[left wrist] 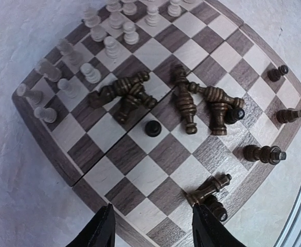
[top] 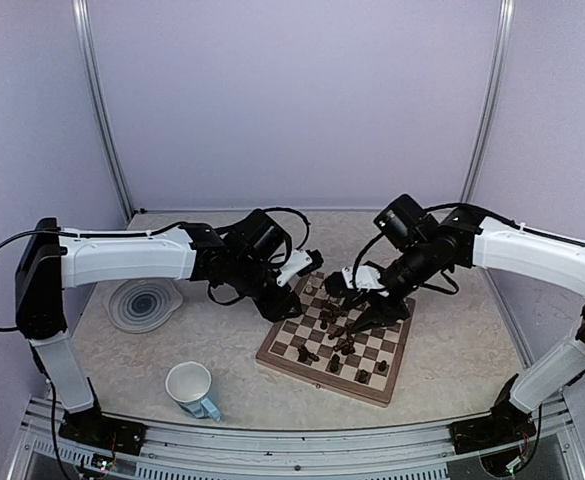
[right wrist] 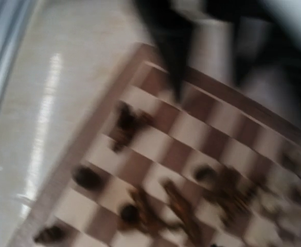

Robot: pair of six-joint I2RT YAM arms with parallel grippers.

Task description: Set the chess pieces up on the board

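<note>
The chessboard (top: 282,350) lies mid-table. White pieces (left wrist: 111,46) stand along one side in the left wrist view; dark pieces lie fallen in the middle (left wrist: 185,98), while a few others, such as a dark piece (left wrist: 263,153), stand near the opposite edge. A small dark piece (left wrist: 153,128) stands near the centre. My left gripper is open above the board's corner, its fingers empty. My right gripper (top: 367,310) hangs over the board's right part; its wrist view is blurred, with the dark pieces below.
A light blue mug (top: 188,385) stands at the front left and a round translucent lid (top: 144,305) lies at the left. The table behind the board is clear.
</note>
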